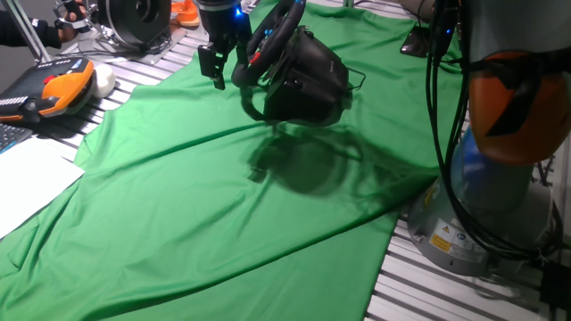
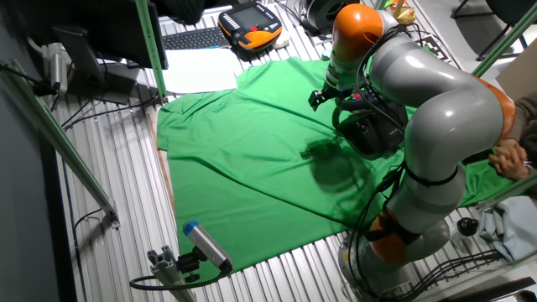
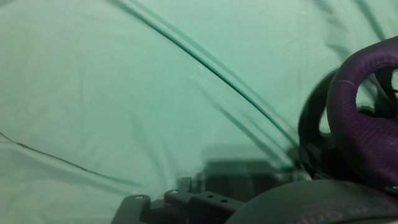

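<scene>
A black steering wheel [image 1: 270,43] with its bulky base [image 1: 310,80] is at the far part of the green cloth [image 1: 178,178]. My gripper [image 1: 214,69] hangs just left of the rim, pointing down above the cloth. The exterior views do not settle whether rim and fingers touch. From above, the gripper [image 2: 318,99] appears beside the wheel's base [image 2: 372,130]. At the right of the wrist view, the rim [image 3: 348,115] looks purple; part of the gripper shows at the lower edge. How its fingers stand is unclear. Nothing held can be made out.
An orange-and-black teach pendant [image 2: 250,29] lies beyond the cloth, near white paper [image 2: 200,70] and a keyboard [image 2: 186,39]. A camera [image 2: 207,246] stands at the near edge. Hands [image 2: 508,158] rest at the right. The cloth's middle is clear apart from shadows.
</scene>
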